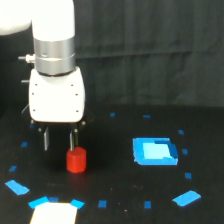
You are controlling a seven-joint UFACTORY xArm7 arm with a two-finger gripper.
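Observation:
A small red object (77, 160), block-like or cylindrical, stands on the dark table at left in the camera view. My gripper (59, 145) points down from a white arm, its two fingers spread with nothing visible between them. The red object is to the right of the gap between the fingers. The right finger overlaps the object's upper edge in this view; whether they touch, I cannot tell.
At right lies a bright blue, square-edged thing (136, 152) with a white middle. Blue tape pieces (187, 198) and small blue marks dot the table. A pale block (54, 213) shows at the bottom edge. A dark curtain hangs behind.

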